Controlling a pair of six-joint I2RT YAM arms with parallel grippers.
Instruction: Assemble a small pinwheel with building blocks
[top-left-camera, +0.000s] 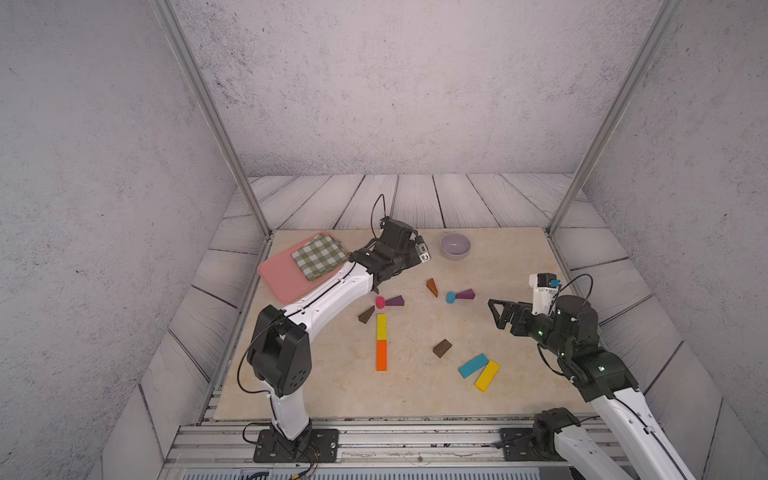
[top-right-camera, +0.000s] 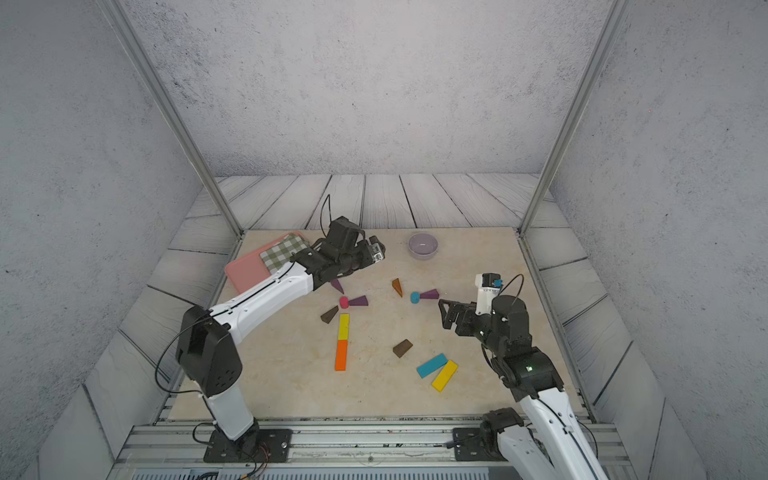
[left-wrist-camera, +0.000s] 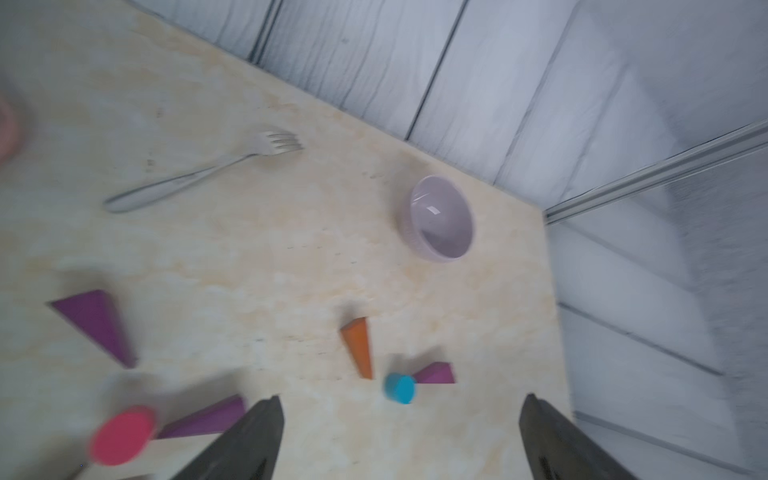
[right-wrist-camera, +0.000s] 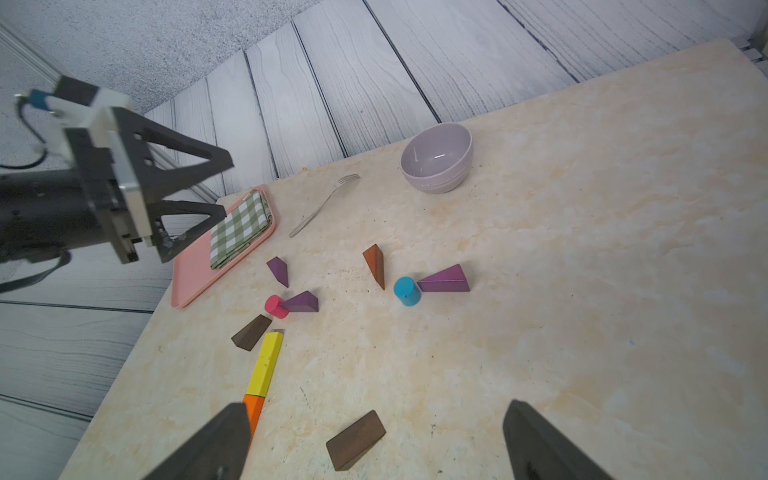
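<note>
On the board a red cylinder (top-right-camera: 344, 301) touches a purple wedge (top-right-camera: 358, 301), and a blue cylinder (top-right-camera: 414, 297) touches another purple wedge (top-right-camera: 429, 294). An orange wedge (right-wrist-camera: 374, 264), a third purple wedge (left-wrist-camera: 92, 320) and brown blocks (right-wrist-camera: 354, 438) lie apart. Yellow and orange bars (top-left-camera: 381, 353) form a line; a blue bar (top-left-camera: 473, 365) and yellow bar (top-left-camera: 487, 375) lie front right. My left gripper, raised at back left, is open and empty. My right gripper, open and empty, hangs at the right.
A pink tray (top-left-camera: 284, 276) with checked cloth (top-left-camera: 318, 256) sits back left, a fork (right-wrist-camera: 320, 208) near it. A lilac bowl (top-left-camera: 455, 244) stands at the back. The board's back right is clear.
</note>
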